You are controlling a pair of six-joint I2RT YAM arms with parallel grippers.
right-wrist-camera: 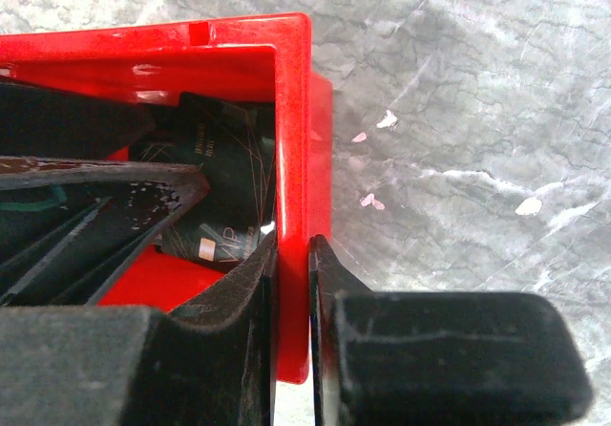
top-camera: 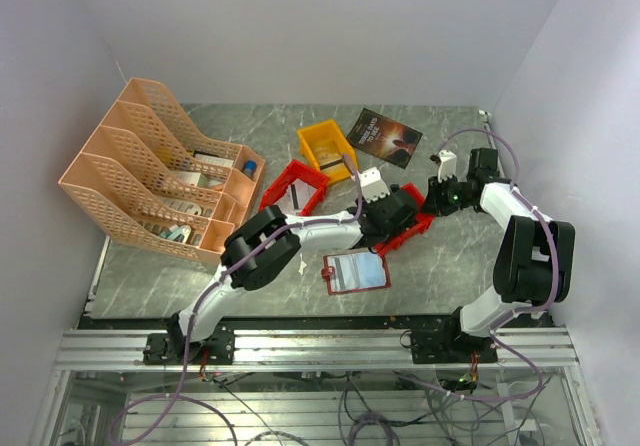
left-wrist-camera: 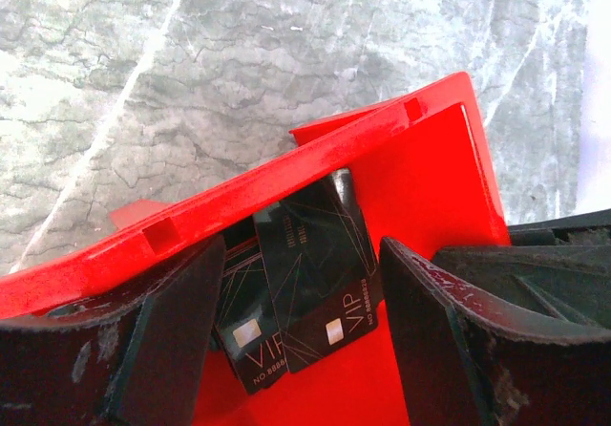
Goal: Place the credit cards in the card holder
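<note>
Black VIP cards [left-wrist-camera: 315, 264] lie overlapped in the red box [top-camera: 421, 228], between the open fingers of my left gripper, which reaches down inside it. In the right wrist view the left gripper's dark body partly covers the cards [right-wrist-camera: 224, 178]. My right gripper is shut on the box's red wall at its corner. At bottom centre in the top view lies a shallow red-rimmed tray [top-camera: 357, 272] with pale blue contents, which may be the card holder.
A second red box [top-camera: 272, 194], a yellow box [top-camera: 329, 138] and a dark book [top-camera: 385, 138] stand behind. A tall peach organiser [top-camera: 130, 156] fills the left side. Bare marble lies at front right.
</note>
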